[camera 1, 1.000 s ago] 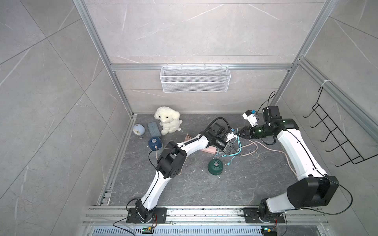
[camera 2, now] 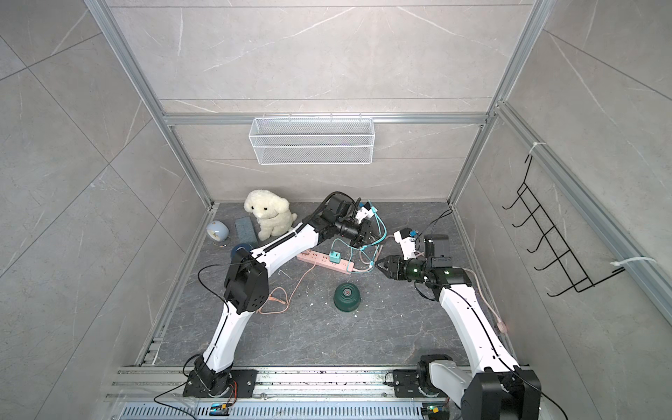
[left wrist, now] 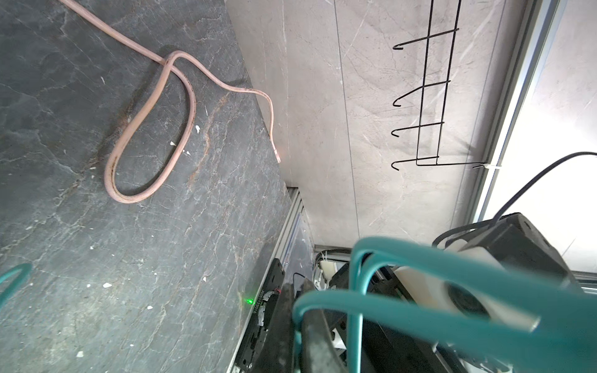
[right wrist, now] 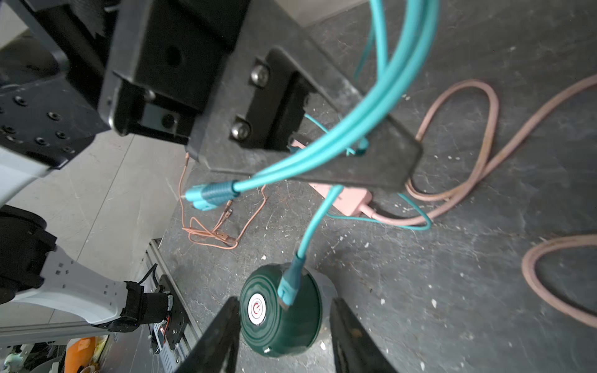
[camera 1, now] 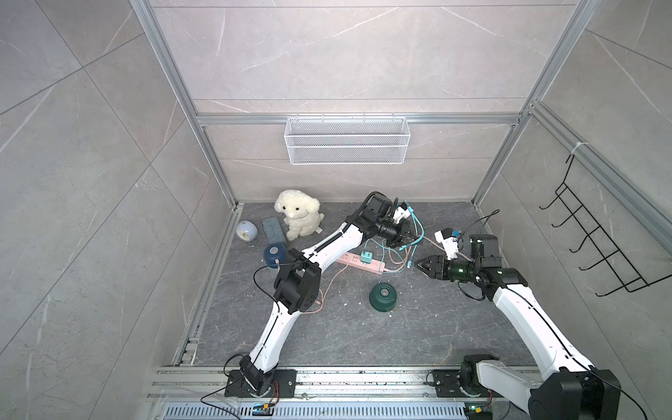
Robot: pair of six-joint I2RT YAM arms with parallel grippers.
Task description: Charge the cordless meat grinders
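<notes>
My left gripper (camera 1: 397,238) is raised over the back middle, shut on a bundle of teal cable (left wrist: 423,310); the cable's connectors (right wrist: 289,283) dangle below it. My right gripper stands open to the right of them, nothing between its fingers. A green meat grinder base (camera 1: 383,296) stands in the front middle, and a blue one (camera 1: 275,254) is at the left. The pink power strip (camera 2: 315,257) has a teal charger (camera 2: 335,257) on it, behind the green base.
A plush dog (camera 1: 299,210), a blue-white ball (camera 1: 246,230) and a grey slab (camera 1: 273,229) are at the back left. Pink cords lie at the middle and right. The front of the table is fairly clear.
My left gripper has risen toward the back, lifting the teal cable. My right gripper has come forward and down, away from the left one.
</notes>
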